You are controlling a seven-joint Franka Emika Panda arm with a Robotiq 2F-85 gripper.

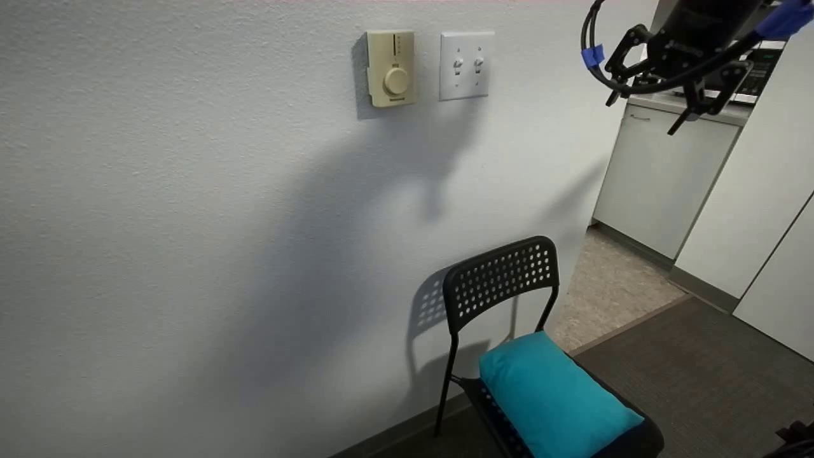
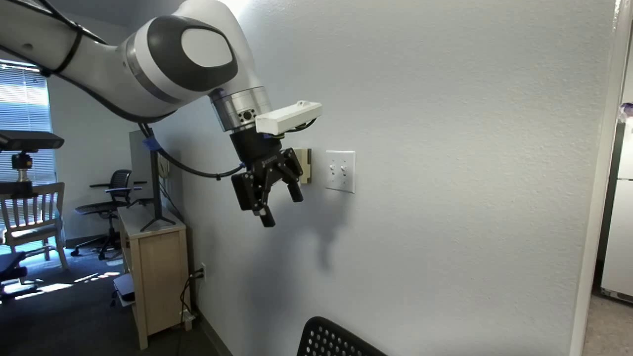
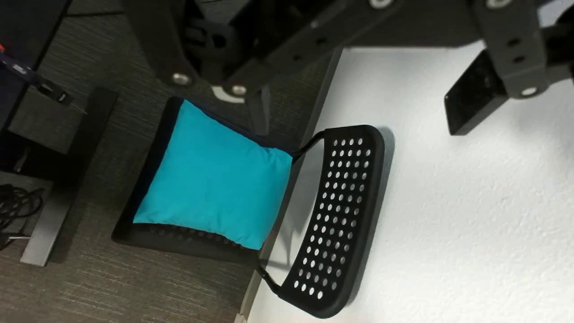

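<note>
My gripper [image 2: 282,207] hangs in the air in front of the wall, its two fingers spread wide with nothing between them. In the first exterior view the gripper [image 1: 645,114] is at the upper right, apart from the wall fittings. A white plate with two toggle switches [image 1: 467,65] is fixed to the wall, right of a beige thermostat [image 1: 397,81] with a round dial. From the second exterior view, the switch plate [image 2: 340,171] shows to the right of the gripper, which partly covers the thermostat [image 2: 305,165]. Neither fitting shows in the wrist view.
Below stands a black chair [image 3: 344,215] against the wall, with a teal cushion [image 3: 215,177] on its seat. A wooden cabinet [image 2: 163,279] is farther left along the wall. Bare wall [image 2: 474,178] extends right of the switches.
</note>
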